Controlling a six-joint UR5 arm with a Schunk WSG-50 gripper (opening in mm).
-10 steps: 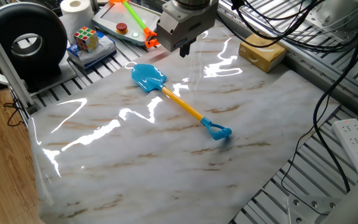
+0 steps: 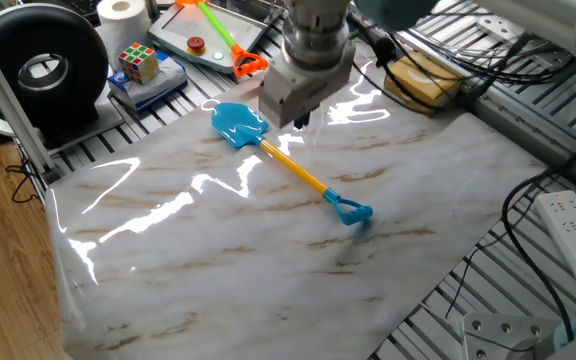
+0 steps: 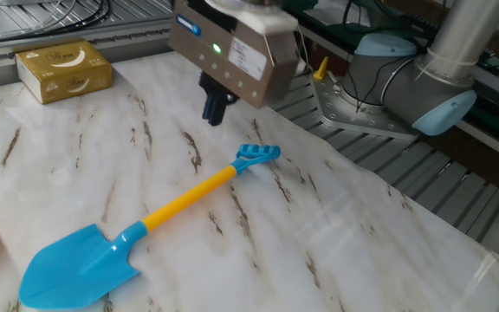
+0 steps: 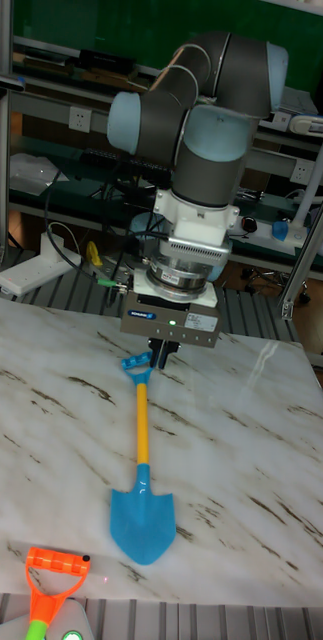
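A toy shovel lies flat on the marbled sheet, with a blue blade [image 2: 238,125], a yellow shaft [image 3: 191,199] and a blue grip handle [image 4: 138,364]. Above the sheet hangs my gripper [image 3: 214,114], pointing down and clear of the shovel. Its black fingers stand close together and look shut, with nothing visible between them. In exterior view 3 the gripper [image 4: 163,361] appears just right of the handle; exterior view 1 puts it above and beyond the shaft.
A yellow box [image 3: 64,71] sits at the sheet's edge. Past the blade are a Rubik's cube [image 2: 138,62] on a blue packet and a green-and-orange toy [image 2: 220,28] on a grey panel. A power strip [image 2: 573,235] lies outside the sheet. Most of the sheet is bare.
In exterior view 1 my gripper has moved slightly lower in the picture, and the arm and its cables have shifted. The shovel has stayed put.
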